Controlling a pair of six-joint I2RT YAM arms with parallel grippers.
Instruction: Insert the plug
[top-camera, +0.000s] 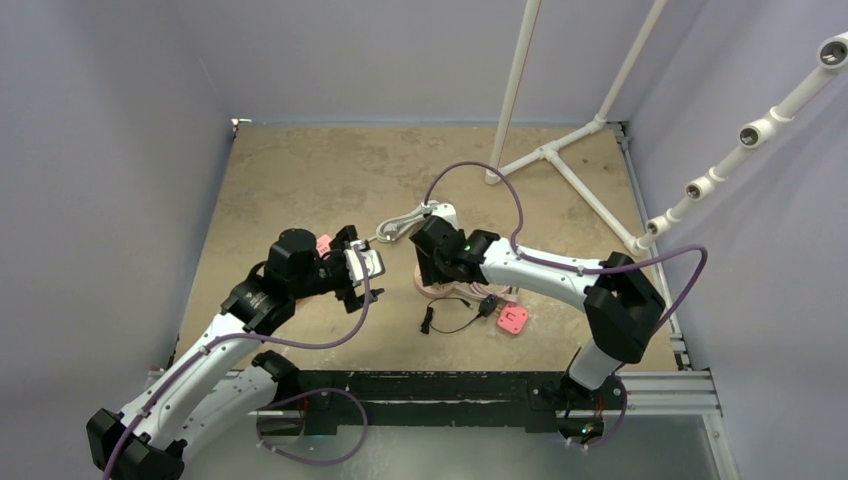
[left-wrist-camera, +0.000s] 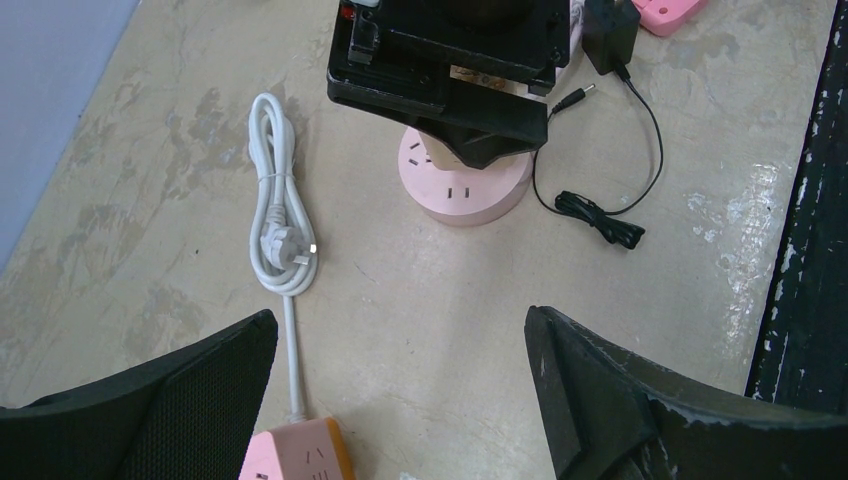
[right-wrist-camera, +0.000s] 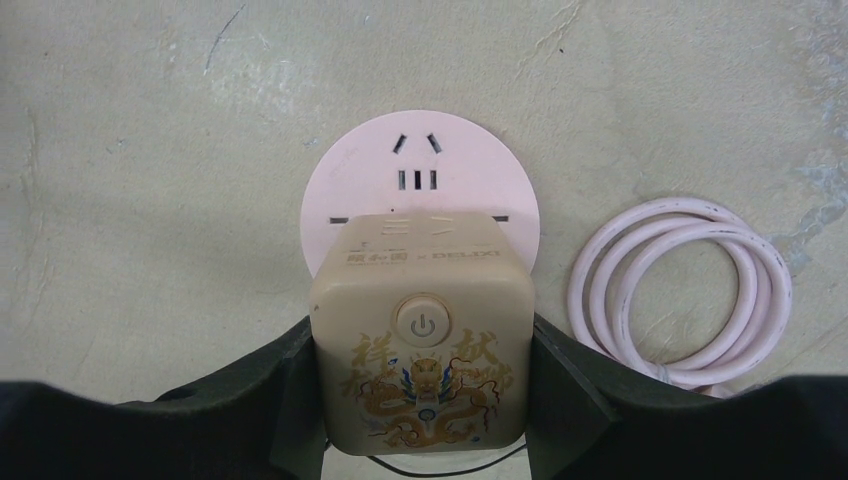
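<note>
A round pink socket base (right-wrist-camera: 418, 150) lies on the table, with a beige cube power strip (right-wrist-camera: 420, 370) over its near half, gripped between the fingers of my right gripper. In the left wrist view the same base (left-wrist-camera: 455, 200) shows below that gripper, the cube mostly hidden behind it; whether the cube rests on the base I cannot tell. My left gripper is open above the table to the left, nothing between its fingers.
A coiled white cable (left-wrist-camera: 270, 180) with a plug, a pink-orange cube (left-wrist-camera: 305, 450), a black adapter (left-wrist-camera: 608, 35), a pink charger (top-camera: 512, 318) and a pink cable coil (right-wrist-camera: 680, 300) lie around. White pipe framing stands at the back right.
</note>
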